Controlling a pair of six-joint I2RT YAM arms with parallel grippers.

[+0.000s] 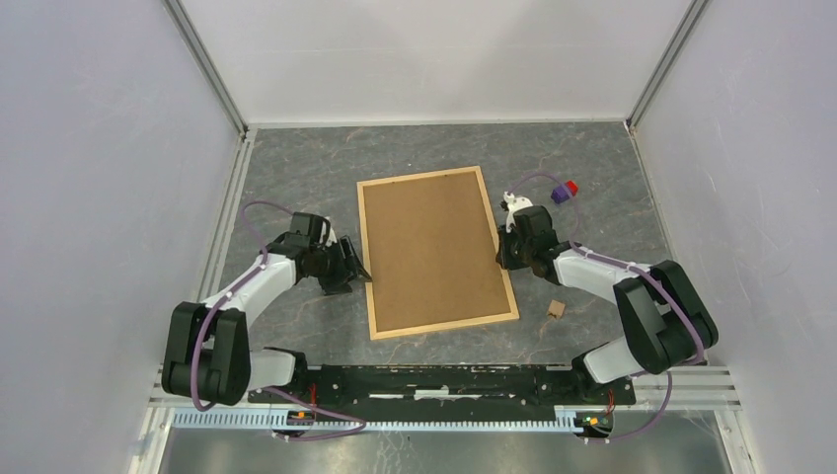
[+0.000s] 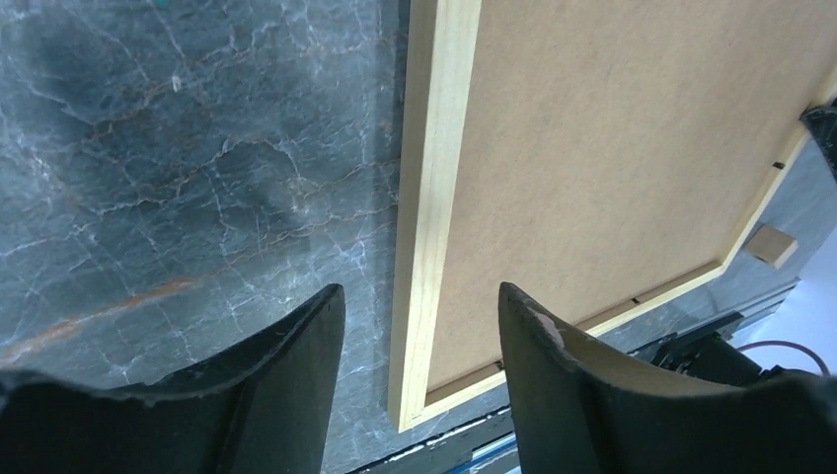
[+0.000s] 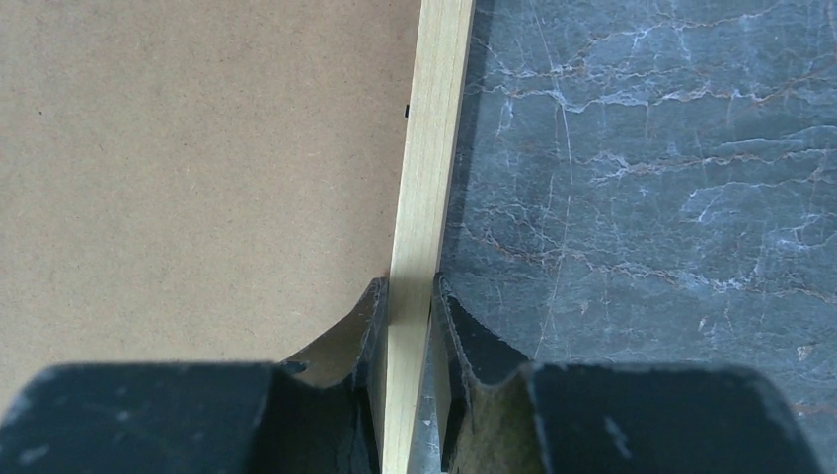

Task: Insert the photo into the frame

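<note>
The large wooden frame [image 1: 441, 323] lies on the grey table, its brown backing board [image 1: 434, 252] facing up and slightly turned. In the right wrist view, the fingers of my right gripper are closed around the right-hand rail [image 3: 419, 212], one on each side. My left gripper stands open astride the left-hand rail [image 2: 430, 217], a gap showing on both sides between wood and fingertips. From above, the left gripper [image 1: 361, 260] is at the frame's left edge. I see no photo in any view.
A small wooden block [image 1: 557, 308] lies right of the frame near the front. Farther back stands a purple and red block [image 1: 564, 192]. Bare table [image 1: 296, 168] is at the back left, and the robot's base rail [image 1: 434, 395] runs along the front.
</note>
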